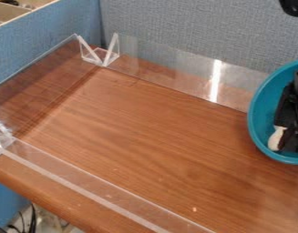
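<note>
A teal bowl [263, 96] stands at the right edge of the camera view, cut off by the frame. My black gripper [290, 118] is down inside it, partly out of frame. A pale, cream object [276, 137] in the bowl shows at the gripper's lower left, mostly hidden by it. Whether the fingers are open or closed on anything is not visible.
The wooden table [138, 146] is bare across the middle and left. Low clear plastic walls with white corner brackets [100, 55] edge it. Blue-grey partitions rise behind and to the left.
</note>
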